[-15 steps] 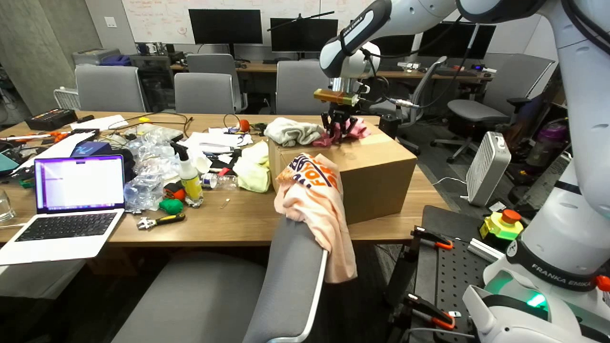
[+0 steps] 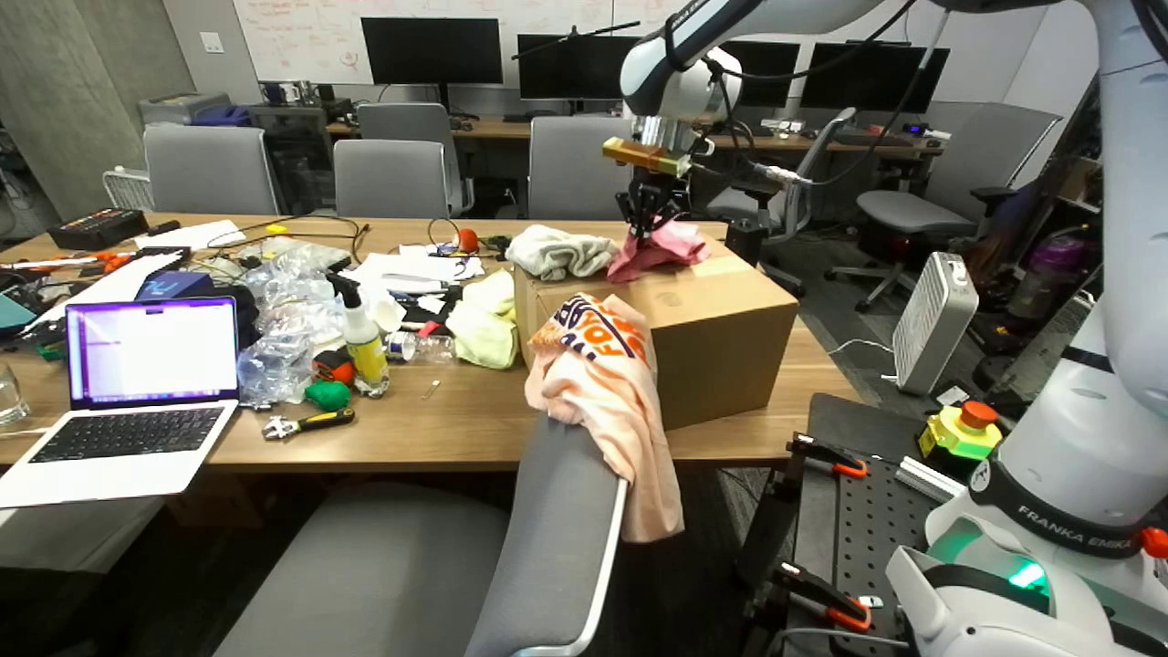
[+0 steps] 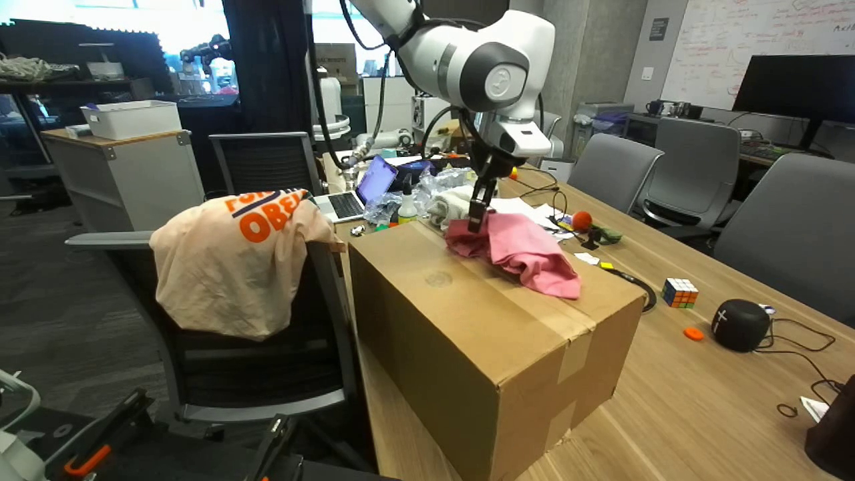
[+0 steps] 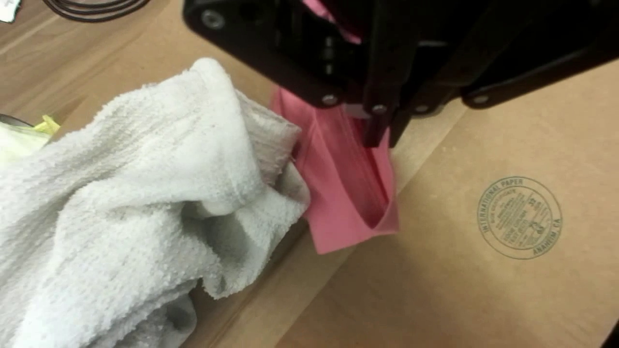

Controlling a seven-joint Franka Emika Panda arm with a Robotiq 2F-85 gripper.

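Note:
A pink cloth (image 2: 662, 252) lies crumpled on top of the cardboard box (image 2: 712, 296). My gripper (image 2: 646, 232) is above its left part, fingers together. In exterior view 2 the dark fingertips (image 3: 476, 223) meet the pink cloth (image 3: 525, 248), most of which spreads toward the box's near right. The wrist view has my gripper shut, with folds of the pink cloth (image 4: 342, 191) drawn up to its fingers; the pinched part itself is hidden. Beside it lies a white terry towel (image 4: 139, 197), close against the pink cloth.
A peach shirt (image 2: 602, 405) hangs over the chair back before the box. Left of the box are a yellow cloth (image 2: 484, 323), a spray bottle (image 2: 364, 339) and a laptop (image 2: 148, 383). The box top near the printed stamp (image 4: 520, 217) is bare.
My gripper has risen a little from the box top and its fingers have closed. The pink cloth is pulled up under it, and its left edge now hangs in view below the fingers.

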